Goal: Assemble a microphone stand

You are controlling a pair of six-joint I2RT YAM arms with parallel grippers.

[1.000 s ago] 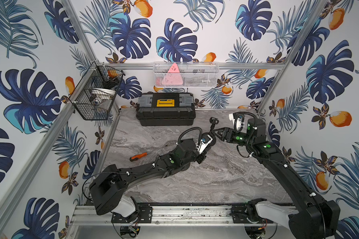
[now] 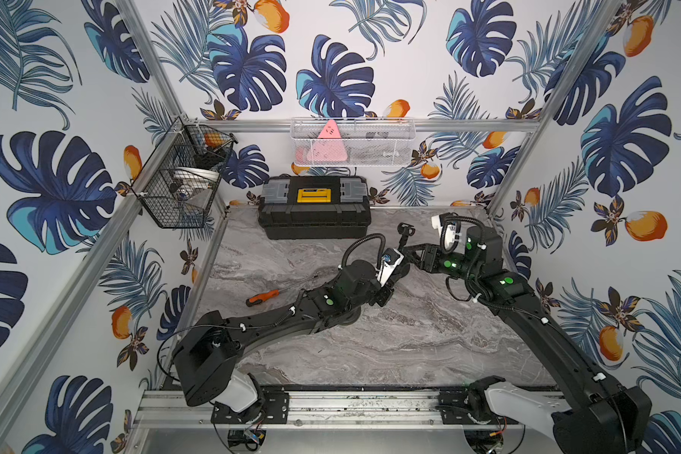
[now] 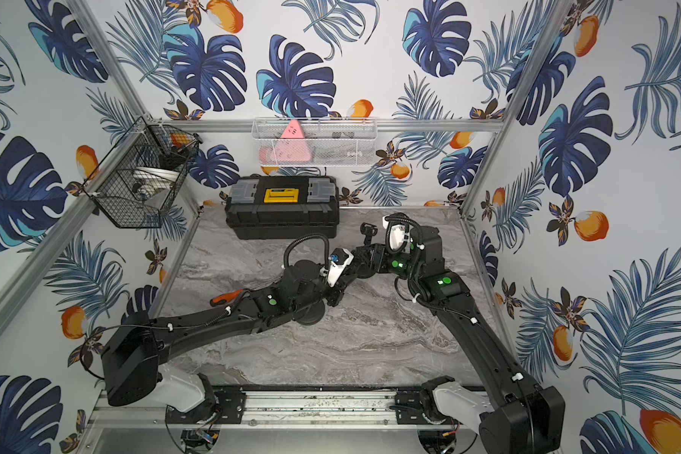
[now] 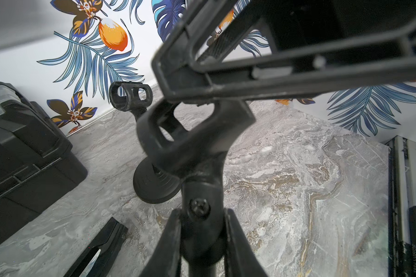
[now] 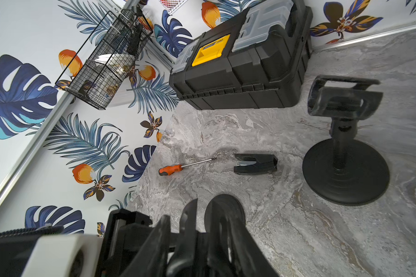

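In the left wrist view a black microphone clip [image 4: 194, 157] on a short screwed neck stands upright close to the camera. My left gripper is shut on that neck, a finger against each side. From above, my right gripper [image 2: 418, 253] reaches over the clip, and its dark frame overlaps the clip's upper rim in the left wrist view. Its blurred fingers [image 5: 159, 244] crowd the bottom of the right wrist view, where the finger gap is unclear. A bare round base [image 5: 224, 212] lies beneath. Another stand [image 5: 344, 170], complete with clip, stands on the table.
A black stapler [image 5: 255, 164] and an orange-handled screwdriver [image 5: 171, 169] lie near the middle and left. The toolbox [image 5: 245, 60] stands against the back wall. A wire basket [image 2: 183, 181] hangs at left. The table's right and front are clear.
Over the last second my right gripper moved slightly left. The left arm shifted only slightly, staying close to the right gripper.
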